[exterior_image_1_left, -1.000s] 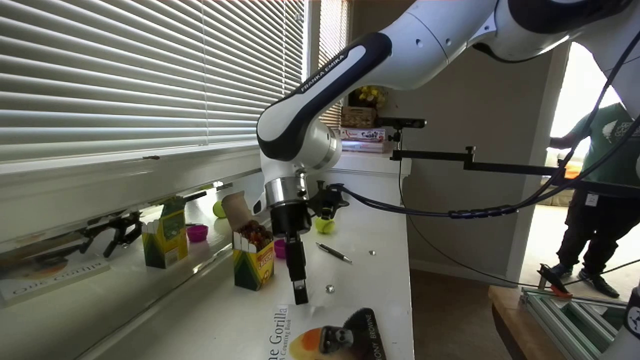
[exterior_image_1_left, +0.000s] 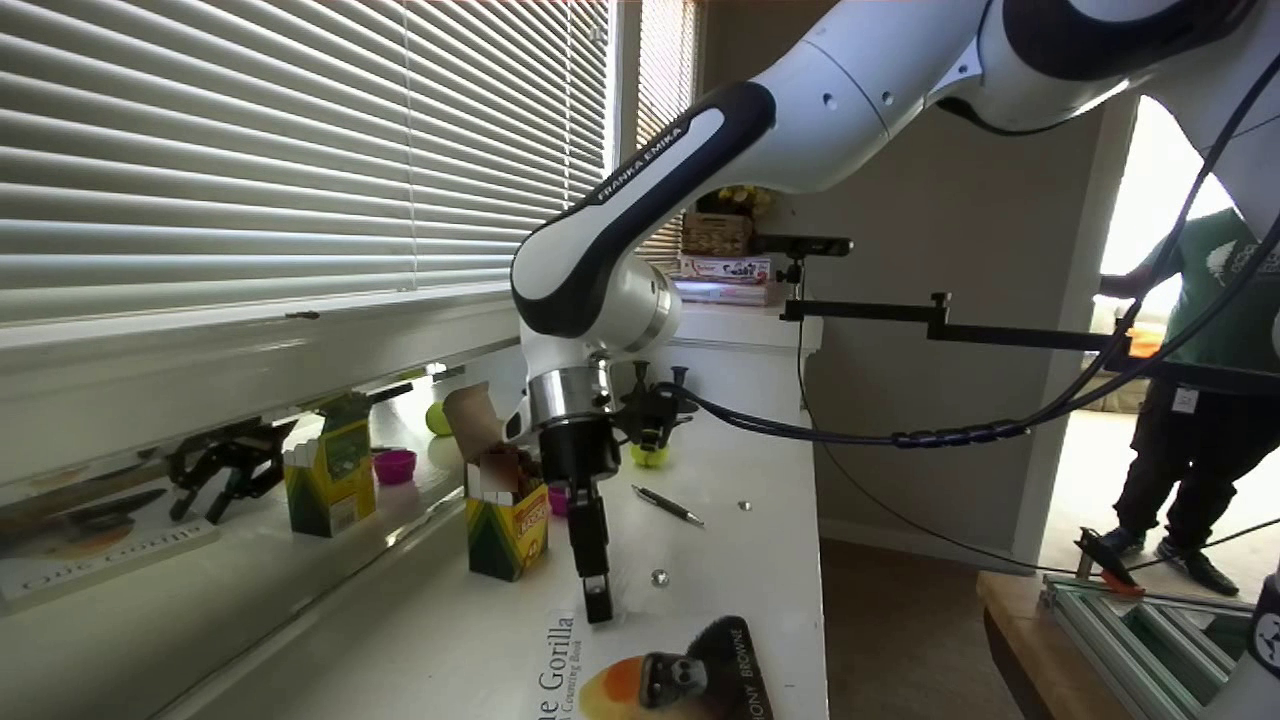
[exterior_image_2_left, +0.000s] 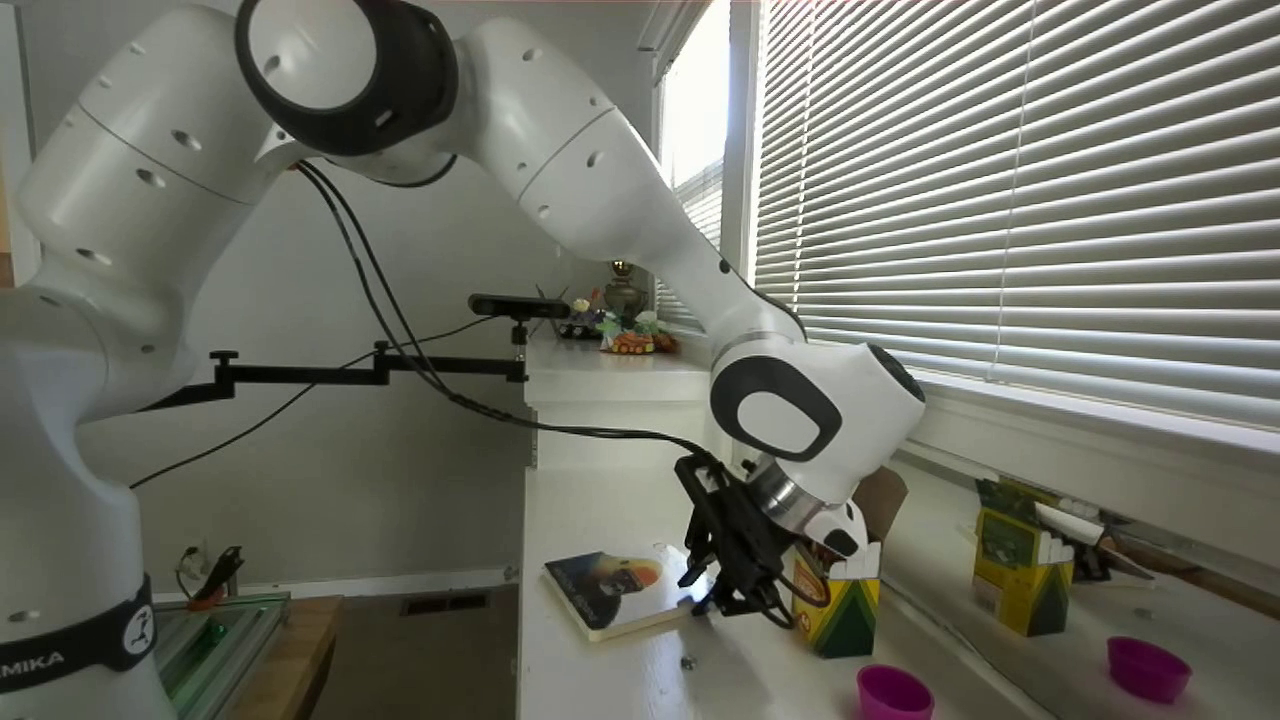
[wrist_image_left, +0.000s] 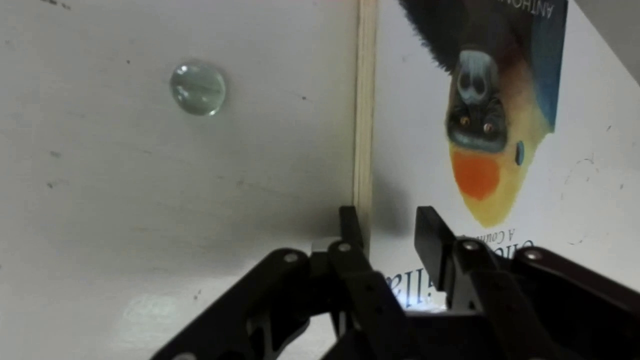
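A picture book (wrist_image_left: 480, 180) with a gorilla on its cover lies flat on the white surface. In the wrist view, my gripper stands over the book's edge with its fingers apart. One fingertip (wrist_image_left: 349, 222) is at the page edge, and the other is over the white cover near the title. The gap between them shows only the book's edge and cover; whether either finger touches the book I cannot tell. Exterior view 1 has the gripper (exterior_image_1_left: 599, 618) pointing down at the book's near-box corner.
A clear glass bead (wrist_image_left: 198, 88) lies beside the book. An open crayon box (exterior_image_1_left: 506, 528) stands close to the gripper. Beyond are a pen (exterior_image_1_left: 668, 505), a tennis ball (exterior_image_1_left: 649, 456) and a magenta cup (exterior_image_2_left: 894, 692). The window-side panel mirrors several of these things.
The arm has come down slightly, bringing my gripper lower and closer to the book's edge. The book, crayon box and bead have stayed put.
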